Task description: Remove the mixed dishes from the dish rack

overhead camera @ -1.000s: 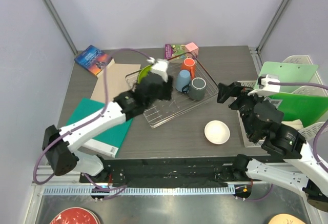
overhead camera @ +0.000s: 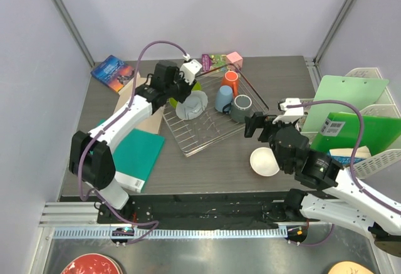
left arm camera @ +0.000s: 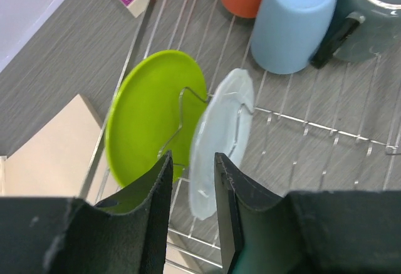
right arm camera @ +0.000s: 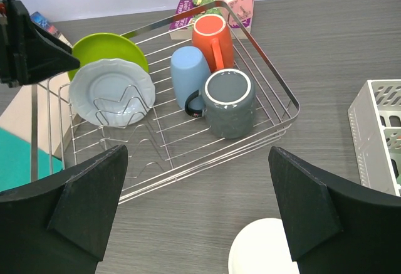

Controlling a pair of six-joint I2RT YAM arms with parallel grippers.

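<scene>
In the wire dish rack (overhead camera: pixel 188 141) a pale bluish-white plate (right arm camera: pixel 111 92) and a green plate (left arm camera: pixel 147 114) stand on edge side by side at the left. My left gripper is above them, its fingers part open, the near edge of the pale plate seen between and beyond the fingertips. Whether they touch it I cannot tell. Further right in the rack are a blue cup (right arm camera: pixel 189 73), an orange mug (right arm camera: pixel 213 41) and a dark grey-green mug (right arm camera: pixel 229 103), all bottom up. My right gripper hangs open and empty, right of the rack.
A white dish (overhead camera: pixel 264 162) lies on the table below my right gripper. At right a white basket (overhead camera: pixel 382 152) holds green boards. Left of the rack lie a teal folder (overhead camera: pixel 139 155), a cardboard sheet and a book (overhead camera: pixel 113 73). Small boxes (overhead camera: pixel 234 59) stand behind the rack.
My left arm has swung back and left from over the rack's middle to the plates. The right arm has moved left, away from the basket. The dishes look unmoved.
</scene>
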